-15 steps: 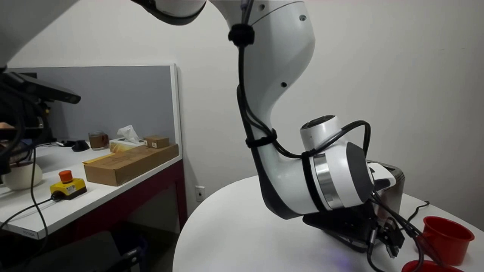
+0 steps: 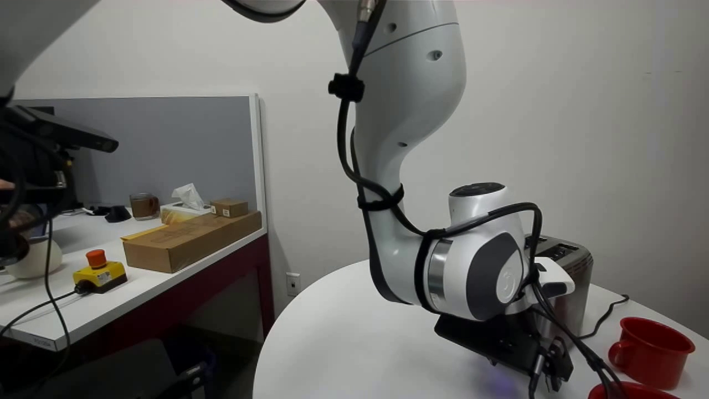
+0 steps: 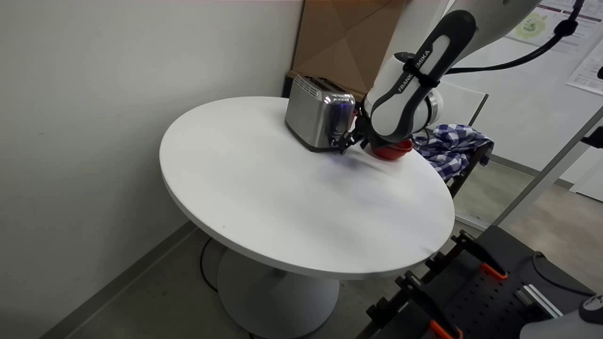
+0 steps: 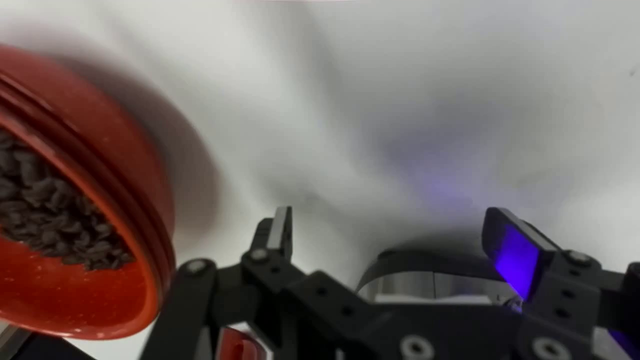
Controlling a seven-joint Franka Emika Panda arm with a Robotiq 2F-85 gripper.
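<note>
My gripper stands open, its two fingers (image 4: pixel 514 255) wide apart with nothing gripped between them. White table shows beyond the fingertips. At the lower middle of the wrist view, partly behind the gripper body, is the end of the silver toaster (image 4: pixel 408 282). A red bowl (image 4: pixel 141 180) holding dark beans or seeds (image 4: pixel 48 210) fills the left of that view, apart from the fingers. In exterior view 2 the gripper (image 3: pixel 346 146) is low at the near end of the toaster (image 3: pixel 308 116), with the red bowl (image 3: pixel 393 150) partly hidden behind the arm.
A red mug (image 2: pixel 654 356) stands beside the toaster in exterior view 1. Most of the round white table (image 3: pixel 254 186) is bare. A wall runs along one side, and a checked cloth (image 3: pixel 452 147) lies on a chair past the table edge.
In exterior view 1 my gripper has shifted a little left and downward, and the wrist has turned. Toaster, bowl and mug have stayed put.
</note>
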